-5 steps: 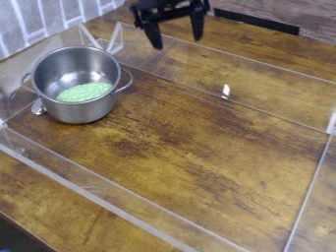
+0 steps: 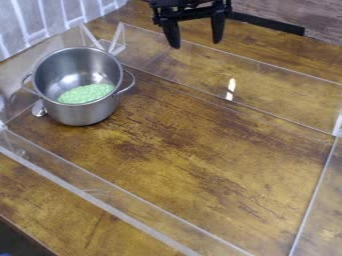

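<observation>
A black gripper (image 2: 194,38) hangs at the top centre of the camera view, partly cut off by the frame edge, with its two fingers spread open and nothing between them. It is behind and to the right of a steel pot (image 2: 96,104), well apart from it. The pot stands at the left of the wooden surface and holds a pale green, round piece (image 2: 83,94) on its bottom.
Clear plastic walls (image 2: 134,214) border the wooden work surface (image 2: 201,160) on several sides. A pale brick-patterned wall (image 2: 27,20) stands at the top left. The middle and right of the surface are clear.
Over the last second my gripper has moved to the right in the frame. The pot is unmoved.
</observation>
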